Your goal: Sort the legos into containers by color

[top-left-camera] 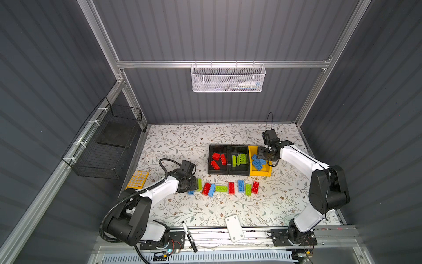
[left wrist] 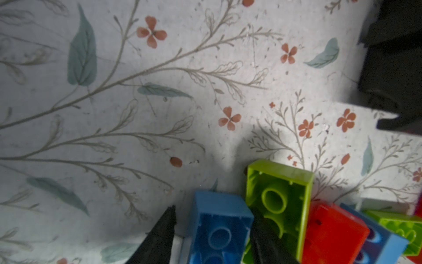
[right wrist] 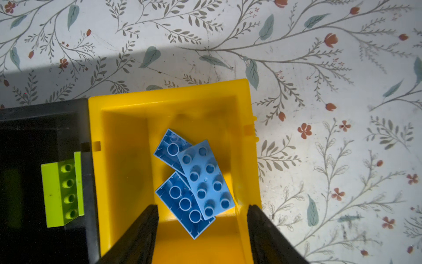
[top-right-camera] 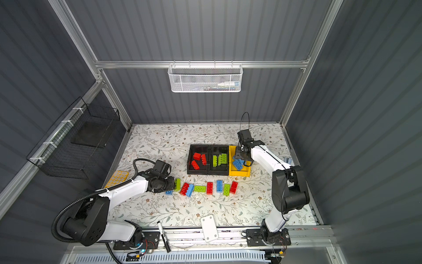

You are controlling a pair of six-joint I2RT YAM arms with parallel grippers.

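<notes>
At the left end of the brick row, my left gripper is partly open, its fingers on either side of a blue brick. The right finger is close against the brick; a small gap shows on the left. A green brick stands tight beside it, upside down. Over the yellow container my right gripper is open and empty. Several blue bricks lie inside that container. Red bricks are in the left black bin, green bricks in the right one.
Rightward along the row lie a red brick, a blue brick, a green brick and several more. A yellow grid-like object sits at the far left. A white plate and a marker pen lie at the table's edge in front of the row.
</notes>
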